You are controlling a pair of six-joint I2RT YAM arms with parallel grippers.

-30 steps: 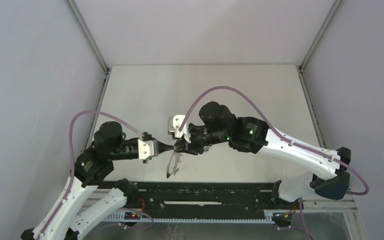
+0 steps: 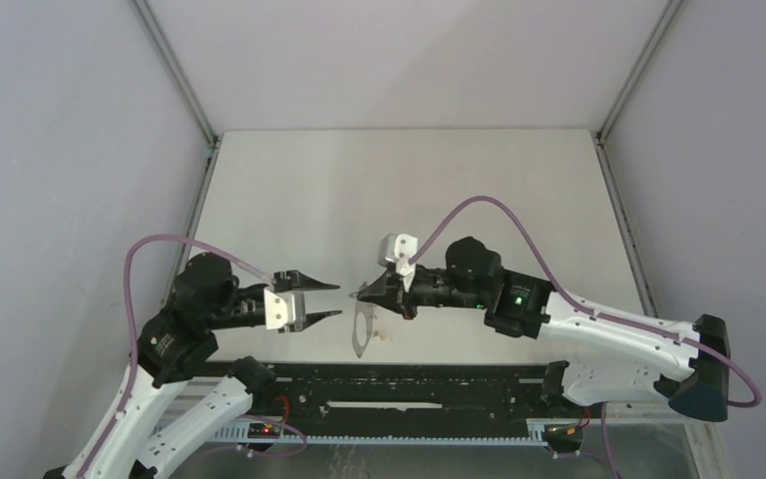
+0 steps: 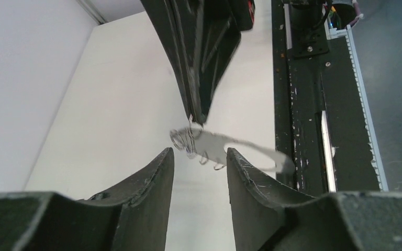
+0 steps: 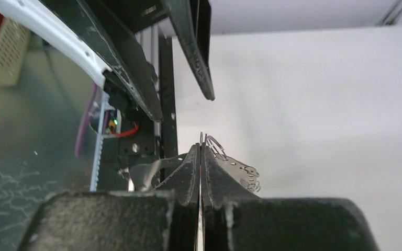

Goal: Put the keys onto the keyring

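My right gripper point(image 2: 361, 295) is shut on a thin wire ring of the keyring point(image 3: 209, 144). A flat grey metal piece with a long opening and several small rings hangs from its fingertips, clear of my left gripper. In the right wrist view, a thin bit of ring point(image 4: 204, 138) sticks up just past the fingertips. My left gripper point(image 2: 340, 299) stands open a short way to the left, facing the right one, with nothing held between its fingers. I cannot make out any separate key.
The white table point(image 2: 409, 190) is bare behind the arms. A dark rail point(image 2: 479, 394) with a pale strip point(image 2: 384, 405) runs along the front edge. Purple hoses point(image 2: 165, 239) arch over both arms.
My left gripper was shut with its tips at the right gripper; it has opened and drawn left. The right gripper has moved right, and the keyring has come with it.
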